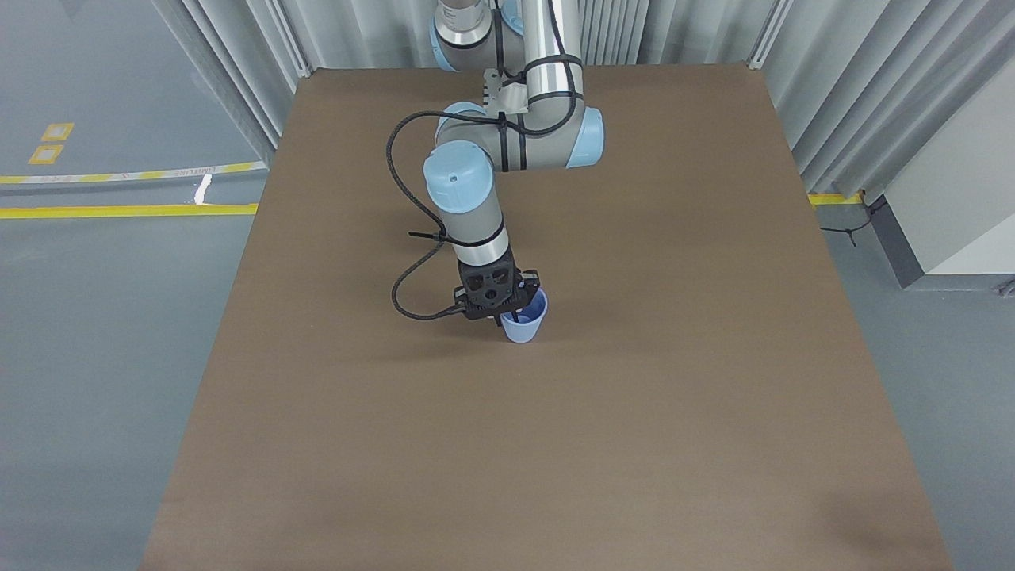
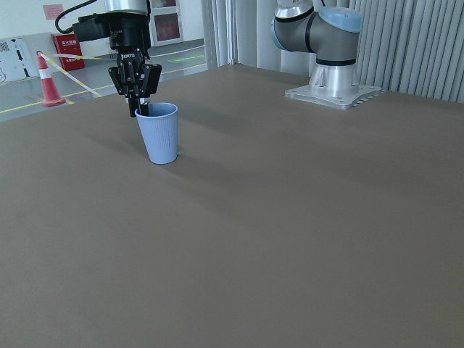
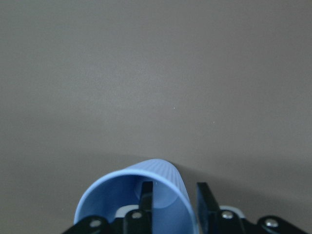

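Note:
A light blue ribbed cup (image 1: pixel 523 325) is at the middle of the brown table, beneath my gripper (image 1: pixel 504 314). In the left view the cup (image 2: pixel 159 138) looks nearly upright, slightly tilted, at the tips of the gripper (image 2: pixel 138 109). In the wrist view one black finger (image 3: pixel 146 195) reaches inside the cup (image 3: pixel 170 209) and the other is outside, past its wall. Whether the fingers grip the wall is unclear.
The brown table (image 1: pixel 533 447) is otherwise clear on all sides. My arm's base stands at the back edge, in front of grey curtains.

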